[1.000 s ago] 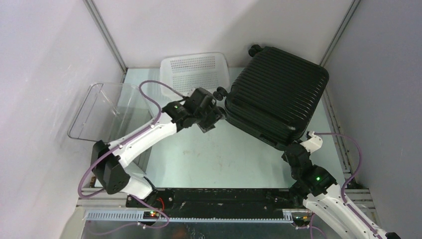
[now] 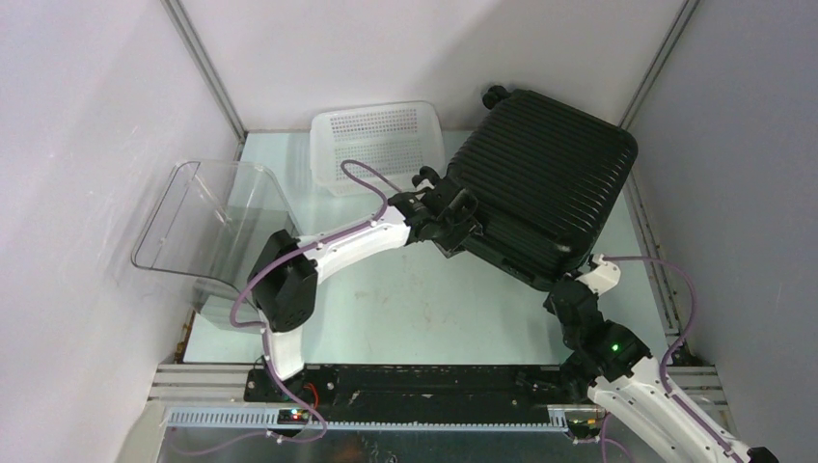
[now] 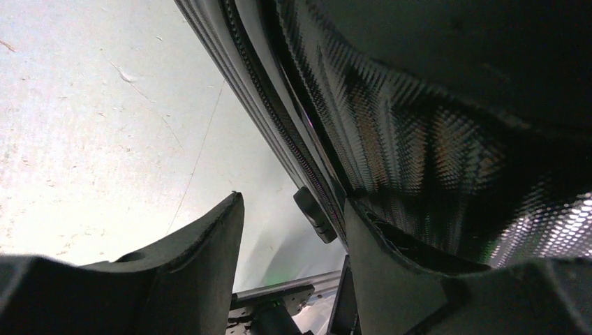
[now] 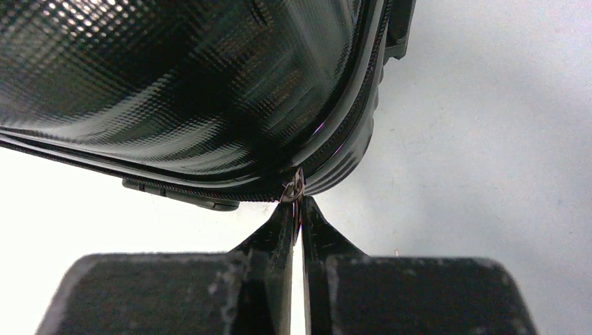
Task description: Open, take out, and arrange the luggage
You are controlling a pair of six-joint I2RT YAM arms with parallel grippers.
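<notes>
The black ribbed suitcase (image 2: 545,169) lies askew on the right half of the table. Dark mesh lining shows inside its zippered rim in the left wrist view. At its left front edge is my left gripper (image 2: 461,236), fingers parted. The rim (image 3: 300,157) runs down close against the right finger (image 3: 359,230), while the left finger (image 3: 227,230) stands over bare table. By the front right corner, my right gripper is shut on a small shiny dark tab (image 4: 294,187) at the suitcase's zipper edge.
An empty white perforated basket (image 2: 376,145) stands at the back. On the left is a clear open bin (image 2: 207,207), partly behind my left arm. Bare table (image 2: 415,309) lies in front of the suitcase. Walls close in on both sides.
My left gripper has moved right from beside the suitcase to its left front edge, overlapping it in the top view. The suitcase and right arm look unmoved.
</notes>
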